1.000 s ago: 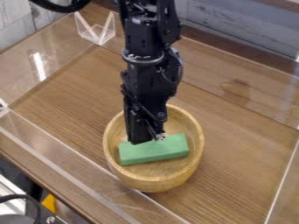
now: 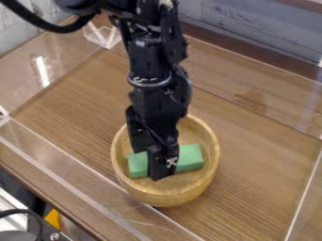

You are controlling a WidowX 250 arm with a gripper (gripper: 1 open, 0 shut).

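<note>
A round light wooden bowl [image 2: 197, 184] stands at the front middle of the wooden table. A green block [image 2: 187, 158] lies inside it. My black gripper [image 2: 156, 162] is lowered into the bowl over the block, open, its fingers partly hiding the block's middle. Whether the fingertips touch the block I cannot tell.
The bare wooden table [image 2: 258, 113] is clear to the left and right of the bowl. A clear plastic item [image 2: 101, 34] stands at the back left. A white wall [image 2: 251, 28] runs along the back.
My gripper has moved down from above the bowl to within it, over the green block, covering more of it. The bowl stays in place.
</note>
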